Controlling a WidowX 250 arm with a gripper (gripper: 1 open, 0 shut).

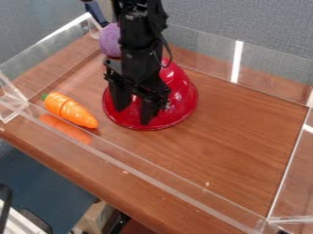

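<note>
My black gripper (pixel 137 91) hangs down from the top of the view over a red round object (pixel 178 102), like a plate or lid, and covers much of its middle. Its fingers point down at the red surface; whether they are open or shut, or hold anything, is hard to make out. An orange carrot (pixel 70 110) lies to the left on the wooden table (pixel 221 164). A purple round object (pixel 108 38) sits at the back left, partly behind the arm.
Clear acrylic walls (pixel 232 203) border the tabletop. The right and front parts of the table are bare. A grey wall stands behind.
</note>
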